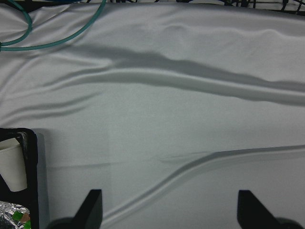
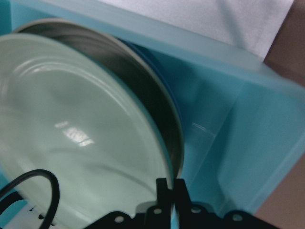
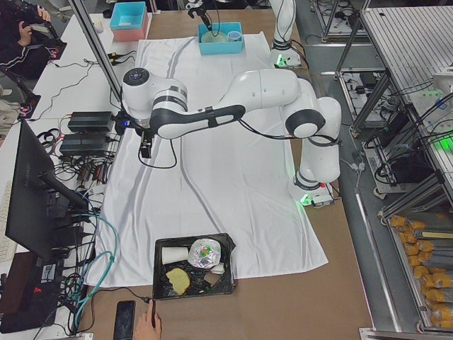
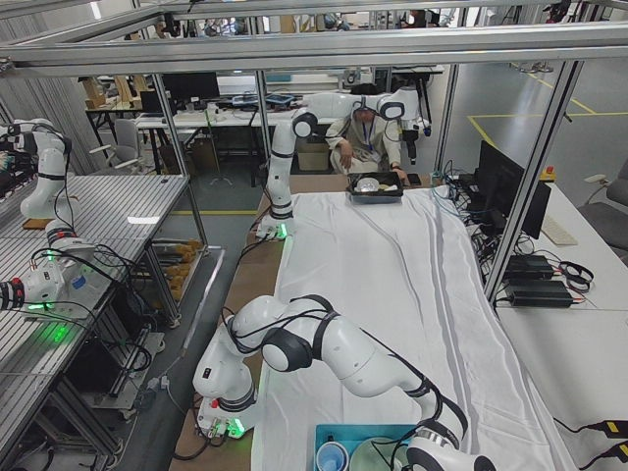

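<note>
My left gripper is open over bare white cloth point(image 1: 181, 124), with the black tray's edge at its left in the left wrist view. My right gripper has its fingertips close together on the rim of a pale green plate point(image 2: 81, 119) in a light blue bin point(image 2: 252, 138). A darker plate point(image 2: 143, 76) lies behind the green one. In the camera left view the bin point(image 3: 221, 47) stands at the far end, holding also a cup point(image 3: 235, 36).
A black tray point(image 3: 160, 287) holds a foil dish point(image 3: 204, 253), a white cylinder and a yellow piece at the near end. A monitor point(image 3: 28, 188) and cables line the left. The middle cloth is clear.
</note>
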